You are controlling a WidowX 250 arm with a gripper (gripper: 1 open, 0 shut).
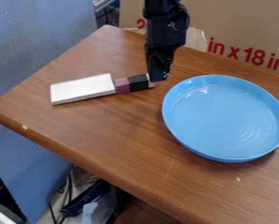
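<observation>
A knife-like tool lies on the wooden table: a long white blade (80, 89) at the left, then a maroon and black handle (139, 82). The black gripper (156, 74) reaches down from the top, its tip at the right end of this tool, just left of the blue plate (223, 117). Its fingers are dark and small, so whether they are open or shut, or hold anything, cannot be seen.
The wooden table (107, 136) is clear in front of the tool and toward the back left. A cardboard box (247, 31) stands behind. The table's left edge drops to a blue-grey surface.
</observation>
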